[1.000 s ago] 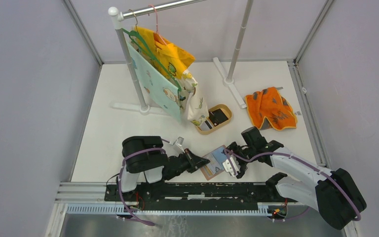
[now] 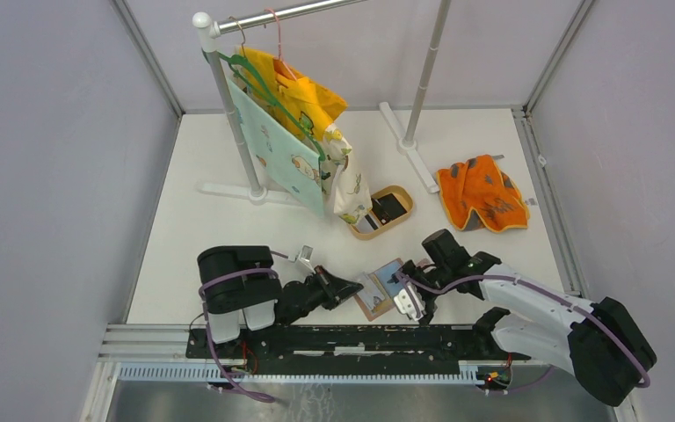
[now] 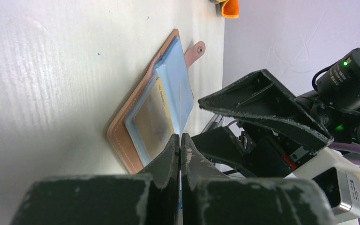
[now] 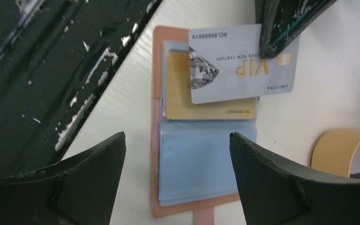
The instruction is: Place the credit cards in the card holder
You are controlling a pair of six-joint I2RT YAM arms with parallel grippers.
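Note:
A silver VIP card (image 4: 243, 70) is pinched at one end by my left gripper (image 2: 357, 288), which is shut on it. In the left wrist view the card shows only as a thin edge above the fingertips. Beneath the card lies the open brown card holder (image 3: 122, 136), with light blue pockets (image 4: 201, 159). One pocket has a gold card (image 4: 178, 89) in it; the silver card overlaps that card from above in the right wrist view. My right gripper is open over the holder's other pocket, nothing between its fingers.
Behind the holder stands a tan basket (image 2: 407, 205) with dark and pale items inside. An orange cloth (image 2: 483, 195) lies at the back right, and a rack with hanging clothes (image 2: 286, 132) rises at the back left. The table's left side is clear.
With the silver card in it, my left gripper has shifted left, showing more of the holder. My right gripper has moved slightly left as well.

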